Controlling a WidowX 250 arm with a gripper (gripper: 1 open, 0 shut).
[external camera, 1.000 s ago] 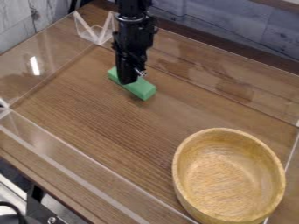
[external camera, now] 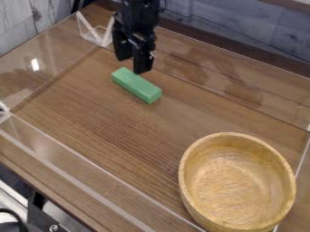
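Note:
A green rectangular block [external camera: 137, 84] lies diagonally on the wooden table [external camera: 85, 127], upper middle of the camera view. My dark gripper [external camera: 130, 59] hangs above and behind it, apart from it, open with nothing visible held between its fingers.
A large tan bowl [external camera: 237, 181] sits at the lower right. A clear plastic item [external camera: 94, 29] is at the top left, with another at the left edge. The middle and upper right of the table are clear.
My gripper has moved up and back from the green block, which it was over, leaving the block fully visible in the same place.

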